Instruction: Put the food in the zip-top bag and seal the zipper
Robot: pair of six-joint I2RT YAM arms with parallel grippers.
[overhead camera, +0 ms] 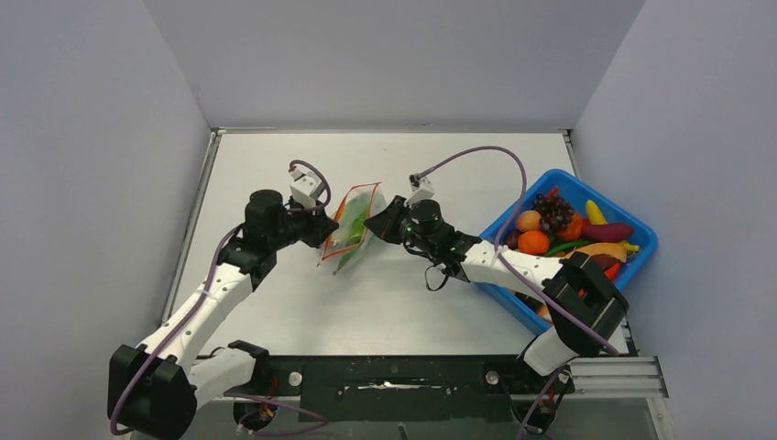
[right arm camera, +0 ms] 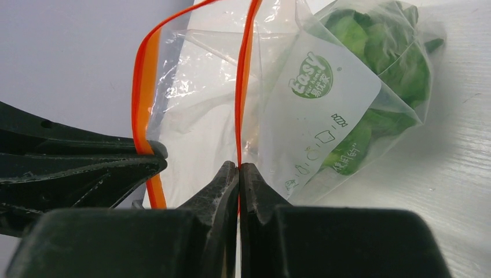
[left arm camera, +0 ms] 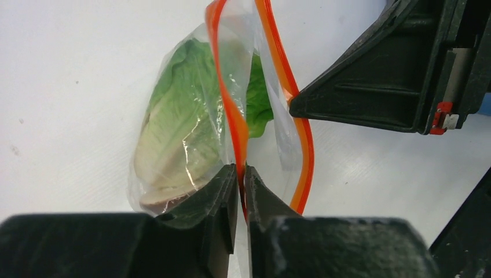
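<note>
The clear zip top bag (overhead camera: 348, 226) stands between my two arms with its orange-edged mouth spread open. Inside it is a green leafy vegetable (left arm camera: 179, 110), seen through the plastic in both wrist views. My left gripper has closed in on one orange edge (left arm camera: 234, 124) of the mouth, its fingertips almost together with the strip between them. The opposite edge is held by my right gripper, shut on the thin orange strip (right arm camera: 243, 75). Printed writing and small pictures show on the bag's side in the right wrist view.
A blue basket (overhead camera: 648, 246) full of toy fruit and vegetables stands at the right, partly under my right arm. Bare white table (overhead camera: 275, 312) lies in front of and behind the bag. Grey walls rise at the back and sides.
</note>
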